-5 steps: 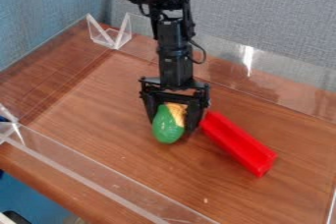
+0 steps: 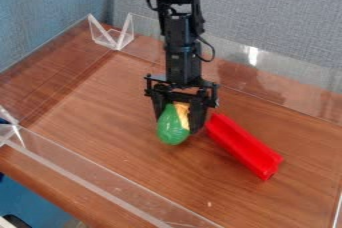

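The black arm comes down from the top centre to my gripper (image 2: 181,110), which is shut on a green object (image 2: 173,127) with a yellow part, low over the wooden floor of the workspace. Just right of it lies a long red block (image 2: 243,147), angled toward the lower right. The fingertips are partly hidden by the arm and the object, and whether the object touches the floor is unclear.
A clear wall or rim (image 2: 80,175) runs along the near left side of the wooden surface (image 2: 94,102). A clear V-shaped piece (image 2: 111,37) stands at the back left. The left and front floor is mostly clear.
The gripper and the green object have shifted very slightly over the last second, the arm a little upward. The red block has stayed where it was.
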